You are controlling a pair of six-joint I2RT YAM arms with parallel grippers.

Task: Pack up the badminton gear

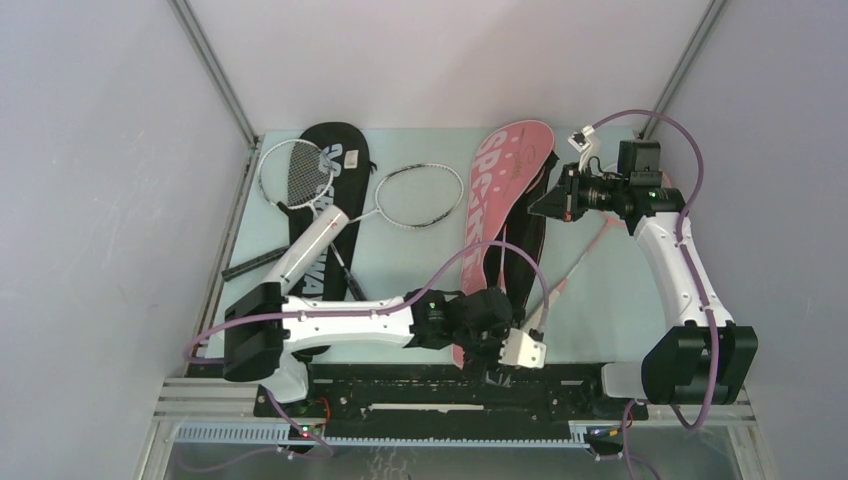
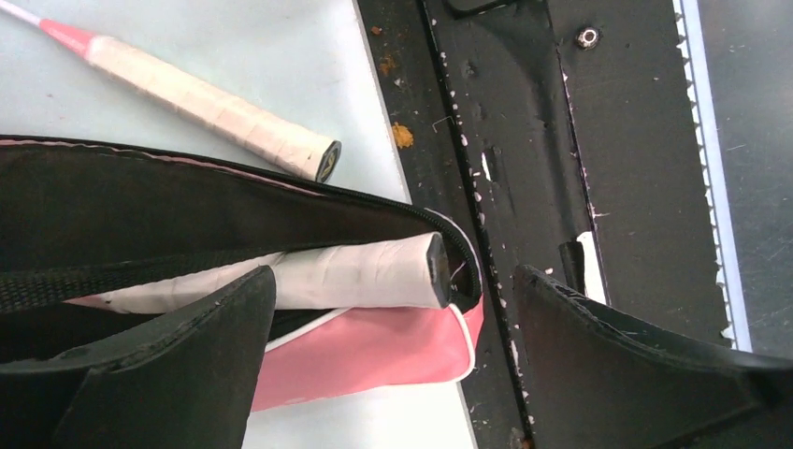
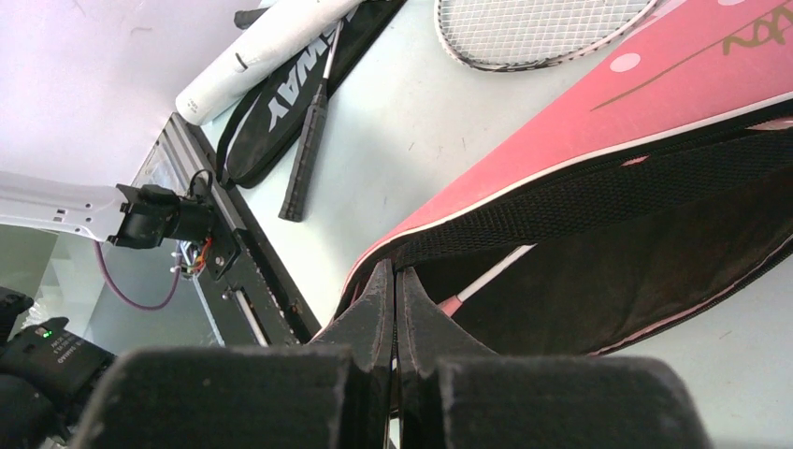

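Observation:
The pink racket bag point(image 1: 495, 180) lies unzipped, black inside showing. In the left wrist view a pale racket handle point(image 2: 374, 271) lies inside its narrow end, the butt near the zip's tip. My left gripper is open above that end, its fingers on either side of the handle without touching it. My right gripper is shut at the bag's black mesh edge point(image 3: 580, 201); whether cloth is pinched there is unclear. Another pink-and-white racket point(image 1: 588, 252) lies right of the bag, its handle point(image 2: 215, 103) beside the opening.
On the left lie a black bag point(image 1: 345, 235), a white tube point(image 1: 310, 248) and a white-rimmed racket point(image 1: 263, 172). Another racket head point(image 1: 460, 190) lies between the two bags. The table's front edge point(image 1: 400, 362) runs just below my left arm.

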